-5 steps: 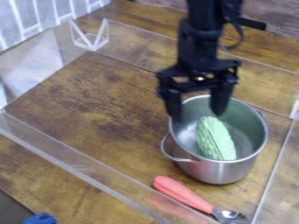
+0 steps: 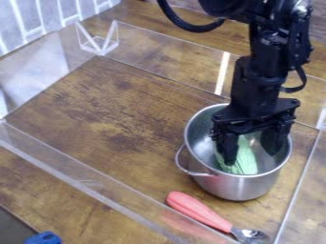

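Note:
A steel pot [image 2: 242,186] with a wire handle stands on the wooden table. A pale green, elongated vegetable [image 2: 238,164] lies inside it, partly hidden. My black gripper [image 2: 251,148] reaches down into the pot from above, its fingers open around the upper part of the green vegetable.
A pink-handled spoon [image 2: 204,214] lies in front of the pot. Clear plastic walls border the wooden surface [image 2: 102,114], whose left part is bare. A blue object [image 2: 42,237] sits at the bottom left corner.
My gripper has moved down and to the right, from above the pot into it over the green vegetable, which is now more hidden.

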